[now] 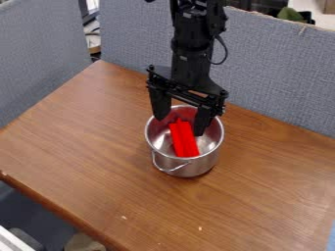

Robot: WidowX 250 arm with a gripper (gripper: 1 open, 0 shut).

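A silver metal pot (203, 162) with a wire handle stands on the wooden table. Inside it lies a red block (183, 138), tilted toward the pot's far side. My black gripper (182, 116) is over the back of the pot, open, its fingertips around rim height above the red block, with nothing visibly held.
The wooden table (78, 147) is bare to the left and right of the pot. Grey padded partitions (268, 78) border it at the back and left, and the front edge runs diagonally at lower left.
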